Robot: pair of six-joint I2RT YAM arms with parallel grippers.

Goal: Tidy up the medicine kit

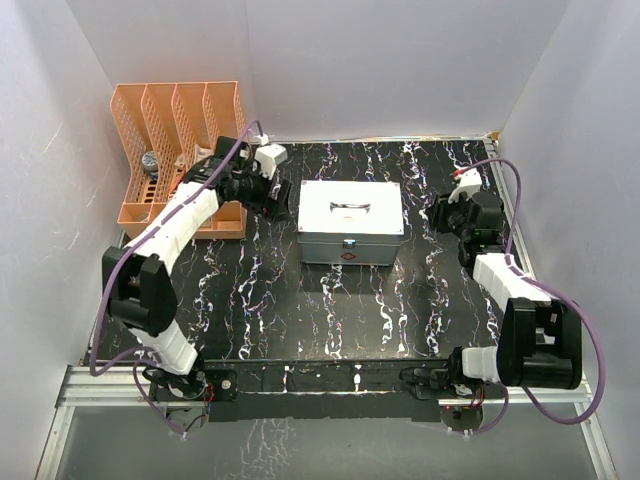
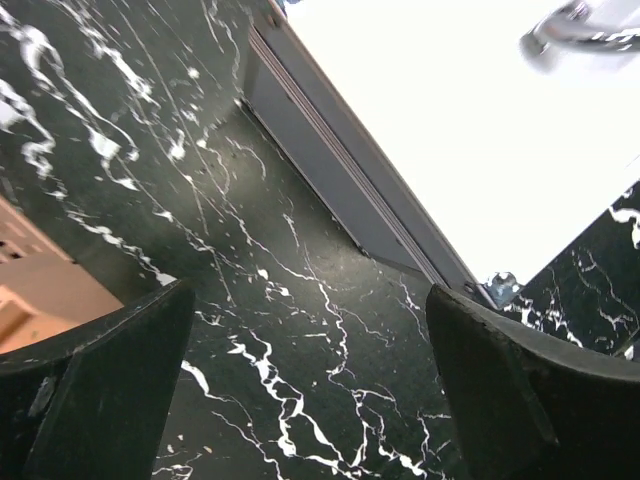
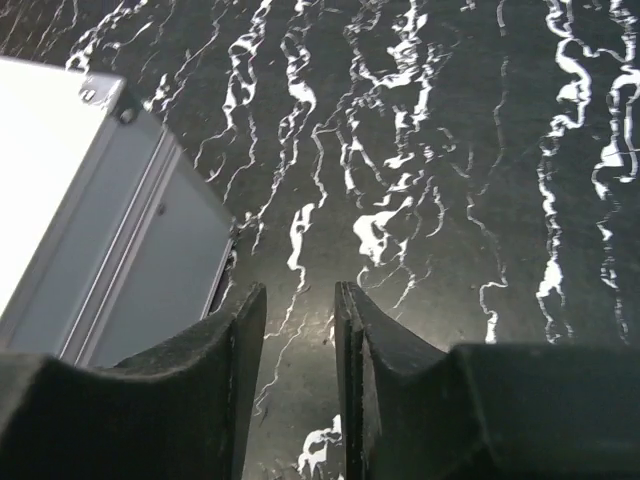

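The medicine kit, a grey metal box (image 1: 348,250) with a white lid and a metal handle (image 1: 350,207), stands closed in the middle of the table, its latch facing front. To its left, apart from it, my left gripper (image 1: 277,200) is open, and bare marble shows between its fingers in the left wrist view. My right gripper (image 1: 440,213) is clear of the box on its right side. In the right wrist view its fingertips (image 3: 252,305) stand a small gap apart with nothing between them. The box's contents are hidden under the lid.
An orange divided rack (image 1: 225,232) stands at the back left, close by the left arm, with a few items in its slots. The black marble table (image 1: 290,320) is free in front of the box. Walls enclose the sides and back.
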